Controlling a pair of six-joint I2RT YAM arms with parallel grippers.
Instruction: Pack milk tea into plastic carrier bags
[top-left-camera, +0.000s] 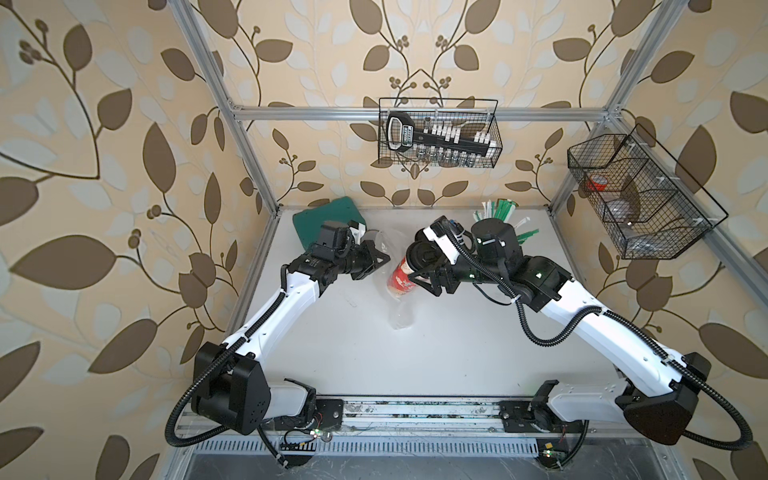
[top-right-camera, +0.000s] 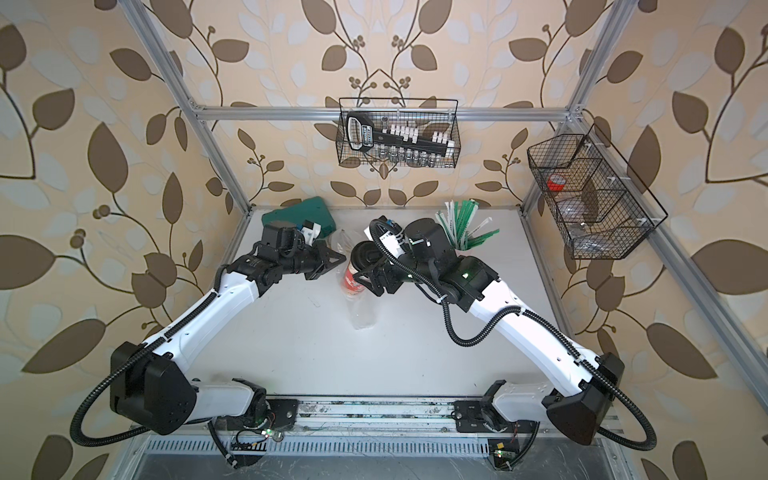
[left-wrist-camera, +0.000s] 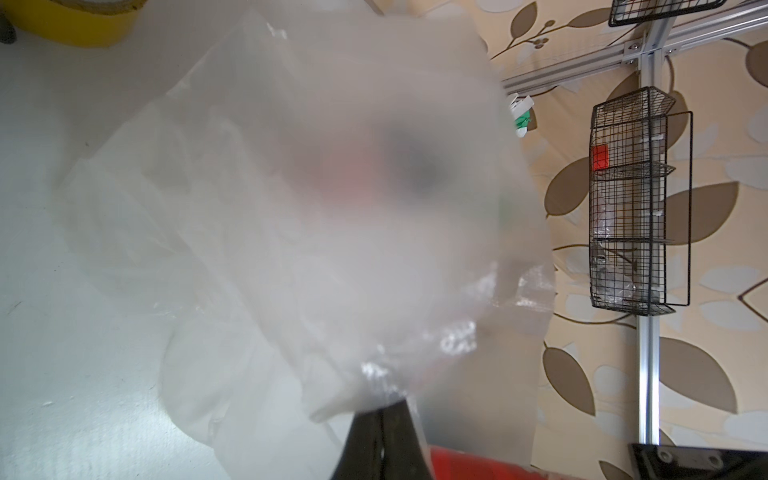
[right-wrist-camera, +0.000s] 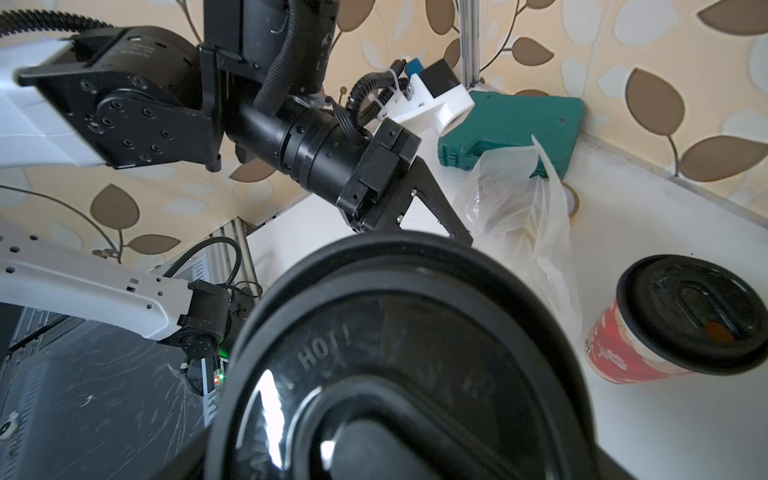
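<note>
My left gripper is shut on the rim of a clear plastic bag (left-wrist-camera: 304, 264), which hangs open over the table. A red-and-white cup (top-left-camera: 401, 279) with a black lid (right-wrist-camera: 400, 376) is tilted, its base down at the bag's mouth. Around this cup is my right gripper (top-left-camera: 436, 286); whether its fingers press on it I cannot tell, as the lid hides most of them in the right wrist view. The cup's red side (left-wrist-camera: 480, 465) shows beside the left fingertips. A second lidded cup (right-wrist-camera: 628, 344) stands upright on the table.
A green case (top-left-camera: 328, 220) lies at the back left, with a yellow roll (left-wrist-camera: 76, 24) near it. Green and white straws (top-right-camera: 462, 224) stand at the back right. Wire baskets (top-left-camera: 438, 132) hang on the walls. The front of the table is clear.
</note>
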